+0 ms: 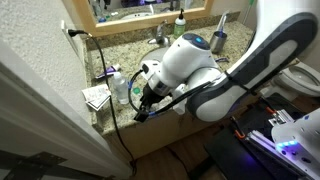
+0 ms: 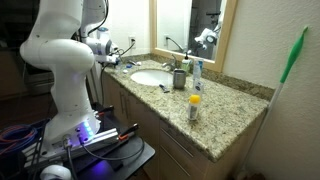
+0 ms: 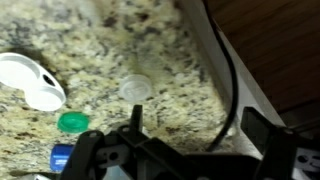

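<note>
My gripper is open above the granite counter, its two dark fingers well apart at the bottom of the wrist view. Just past the left finger lies a small clear-white round cap [image 3: 135,88]. A green cap [image 3: 73,122] and a blue-topped item [image 3: 61,156] are farther left, near a white bottle [image 3: 38,85]. In exterior view 1 the gripper [image 1: 143,108] hangs over the counter's front left corner, partly hidden by the arm. The white bottle [image 1: 121,90] stands beside it. No object shows between the fingers.
A black cord [image 3: 228,70] runs down past the counter edge near the right finger. White papers [image 1: 97,97] lie left of the bottle. The sink [image 2: 150,76], a metal cup [image 2: 180,78], a soap bottle [image 2: 197,74] and a yellow-capped bottle [image 2: 194,107] are farther along the counter.
</note>
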